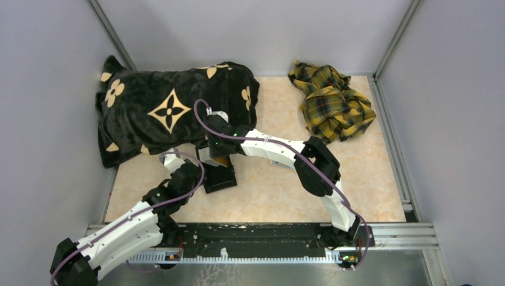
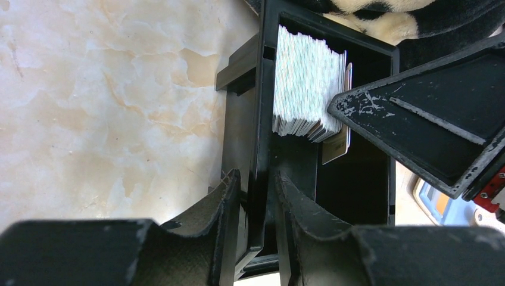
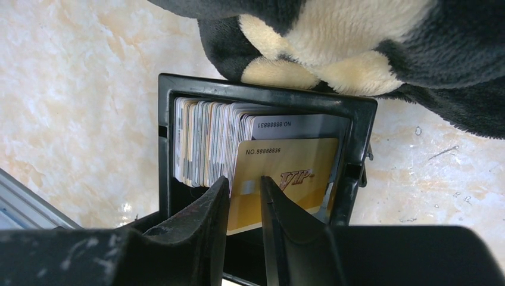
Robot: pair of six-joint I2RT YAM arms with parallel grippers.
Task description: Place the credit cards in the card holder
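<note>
The black card holder (image 1: 221, 179) stands in the table's middle-left. A dense row of cards (image 2: 306, 77) fills its far part, and a gold VIP card (image 3: 298, 173) leans at the row's end, inside the holder's walls. My right gripper is part open over the gold card's left edge, one finger to each side of that edge; whether they touch it is unclear. In the left wrist view, my left gripper straddles the holder's side wall (image 2: 261, 131), part open, with narrow gaps beside the wall. The top view hides both sets of fingertips.
A dark plush blanket (image 1: 172, 110) lies close behind the holder. A yellow-and-black plaid cloth (image 1: 336, 104) is crumpled at the back right. Partly under my right arm lies a light-blue flat item (image 1: 280, 164). Front right of the table is clear.
</note>
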